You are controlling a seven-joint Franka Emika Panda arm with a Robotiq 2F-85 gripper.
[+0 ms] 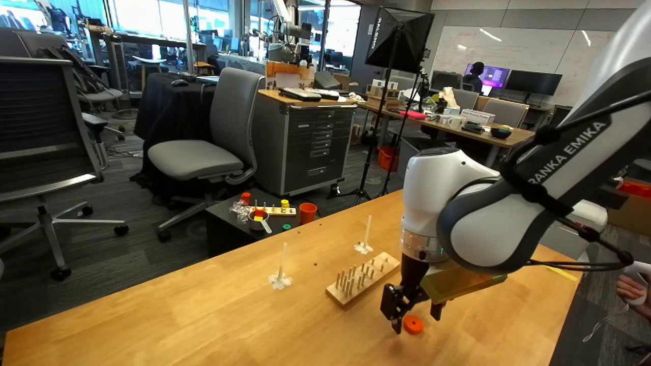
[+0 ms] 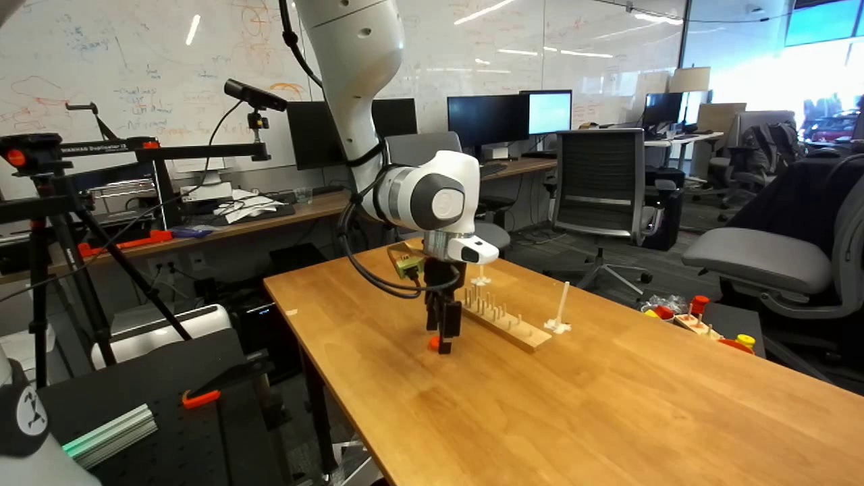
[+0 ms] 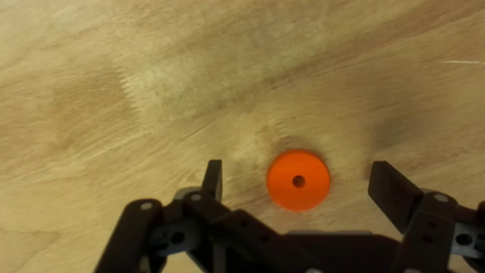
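Observation:
An orange disc with a small central hole (image 3: 282, 186) lies flat on the wooden table (image 1: 201, 305). Above it is my gripper, its two fingers spread wide to either side of the disc in the wrist view. Nothing is held between them, and clear gaps show on both sides of the disc. In exterior view 1 the gripper (image 1: 416, 323) hangs low over the disc (image 1: 413, 324). From exterior view 2 one finger partly covers the disc (image 2: 434, 343). Beside the gripper sits a wooden pegboard (image 1: 366, 280) with several upright pegs.
Two thin white posts stand on the table, a nearer-left post (image 1: 282, 262) and a farther post (image 1: 367, 232). A low black side table (image 1: 223, 229) past the edge carries an orange cup (image 1: 307, 213) and small parts. The table's left part is bare.

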